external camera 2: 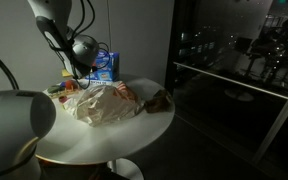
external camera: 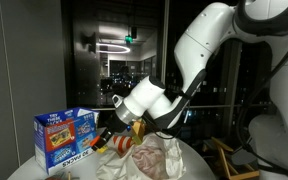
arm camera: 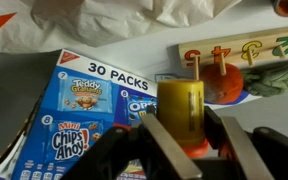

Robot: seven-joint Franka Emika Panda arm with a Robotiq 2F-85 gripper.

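In the wrist view my gripper is shut on a yellow-orange cylindrical object (arm camera: 182, 103). The object stands out beyond the fingers, and a bit of red shows beneath it; I cannot tell exactly what it is. In the first exterior view the arm's wrist (external camera: 144, 98) hangs over the table, between the blue snack box (external camera: 64, 140) and a crumpled pale bag (external camera: 158, 158). The fingertips are too small to make out clearly there. From the second exterior view, the hand (external camera 2: 84, 50) is above the far side of the table, partly in front of the box.
A wooden board with numerals (arm camera: 246, 47), a red-orange round item (arm camera: 221, 82) and a green item (arm camera: 274, 78) lie near the box in the wrist view. The white table (external camera 2: 156, 122) has bare room near its front edge. A dark object (external camera 2: 159, 102) lies at its right.
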